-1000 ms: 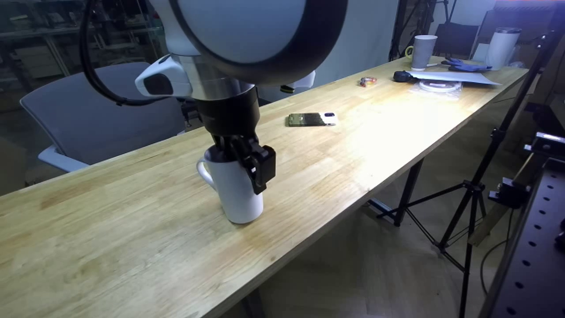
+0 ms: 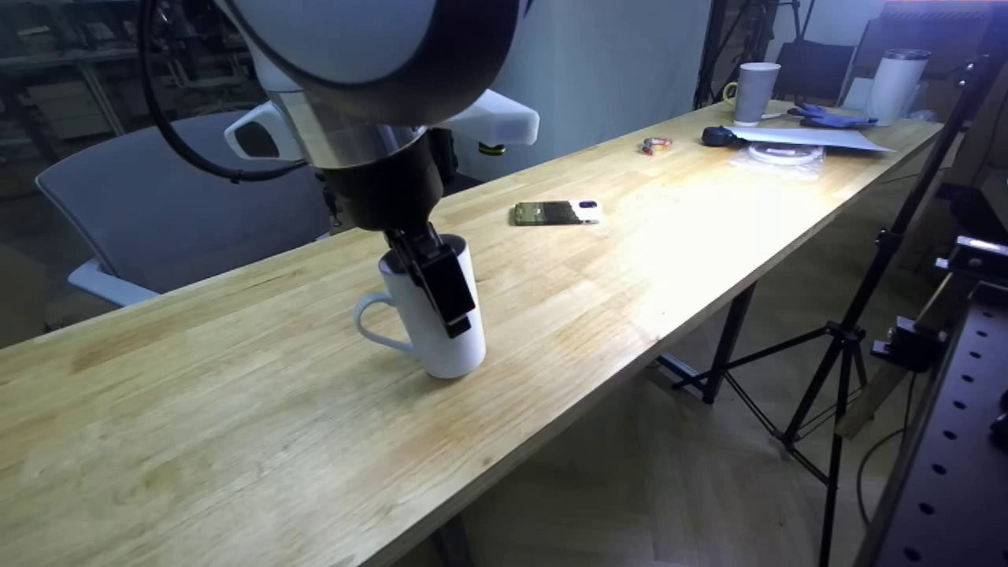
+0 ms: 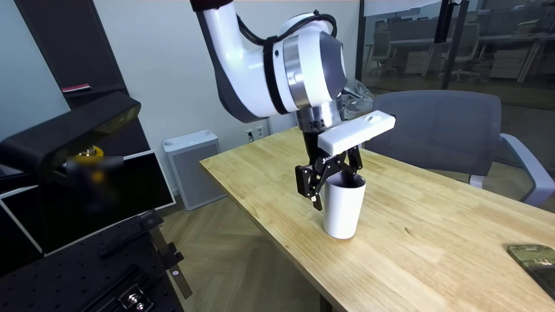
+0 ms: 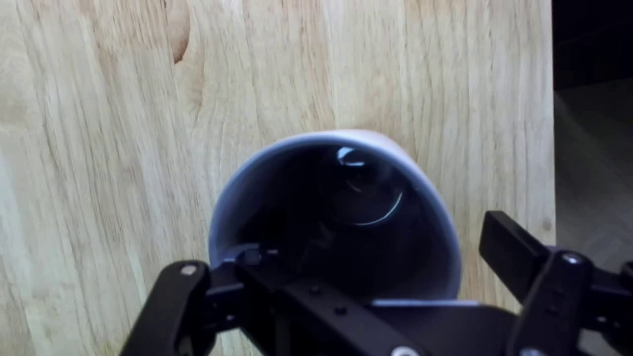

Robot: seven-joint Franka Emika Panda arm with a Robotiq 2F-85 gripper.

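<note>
A white mug (image 2: 436, 332) stands on the wooden table, its handle (image 2: 378, 326) towards the chair in exterior view 1. My gripper (image 3: 333, 183) is over its rim with the fingers apart. One finger goes down into the mug's mouth, its tip hidden there in both exterior views. The other finger (image 3: 304, 183) stays outside the wall, on the side of the near table edge. From the wrist view, the dark mug interior (image 4: 356, 237) lies between the fingers, with a visible gap between the outer finger and the wall.
A phone (image 2: 557, 213) lies farther along the table (image 2: 236, 397). Beyond it are a small red item (image 2: 656, 145), a grey cup (image 2: 756, 94), a white tumbler (image 2: 898, 87) and blue gloves (image 2: 831, 115). An office chair (image 3: 437, 130) borders one side.
My wrist has turned and moved left in exterior view 1.
</note>
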